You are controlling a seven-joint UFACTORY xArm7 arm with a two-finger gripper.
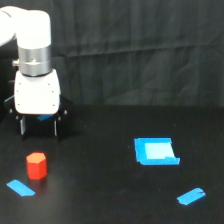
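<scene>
A red block with a hexagonal outline stands upright on the black table at the left. Just above and behind it in the picture hangs my gripper, pointing down. Its two dark fingers are spread wide, and nothing shows between them. At the right of centre lies a blue-edged square with a white middle.
Blue strips lie on the table: one front left, one front right, and one partly hidden behind the gripper. A dark curtain closes off the back. The table's middle is clear.
</scene>
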